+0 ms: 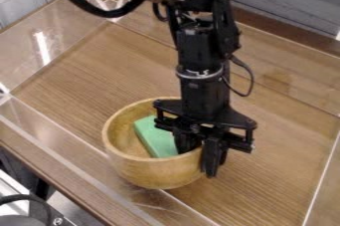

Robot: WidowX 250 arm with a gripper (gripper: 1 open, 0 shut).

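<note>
A tan wooden bowl sits on the wooden floor of the tray near the bottom centre, with a green block inside it. My black gripper is over the bowl's right side, its fingers reaching down at and into the bowl beside the green block. The fingertips are partly hidden, and I cannot tell whether anything is between them.
The wooden surface is clear to the left, behind and to the right. Low clear walls edge it at left and right, with a grey rail along the back.
</note>
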